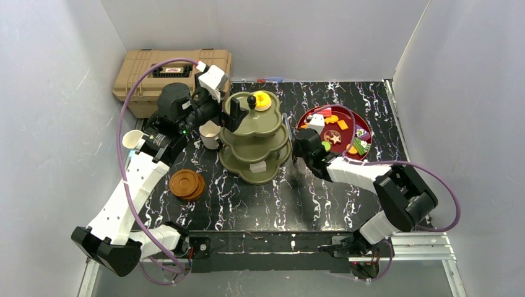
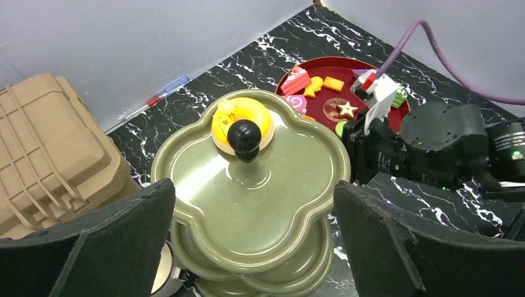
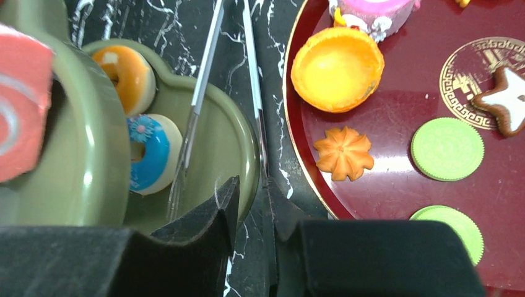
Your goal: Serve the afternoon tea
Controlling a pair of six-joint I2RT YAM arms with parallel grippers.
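A three-tier green stand (image 1: 252, 176) occupies the middle of the table; a yellow-iced donut (image 2: 238, 116) rests on its top tier beside the black knob (image 2: 244, 136). My left gripper (image 1: 237, 116) is open above that tier, empty. Silver tongs (image 3: 251, 59) lie between stand and red plate (image 3: 396, 192). The right gripper is partly open at them, marble showing through its narrow gap. One tong arm runs down toward that gap, against the right finger; whether it is held does not show. The other arm passes left of the fingers, over the lower tier.
The red plate carries an egg tart (image 3: 337, 69), green biscuits (image 3: 447, 149) and other sweets. Left of the stand are a white mug (image 1: 210, 134) and brown coasters (image 1: 187, 184). A tan case (image 1: 142, 74) sits behind. The front centre is clear.
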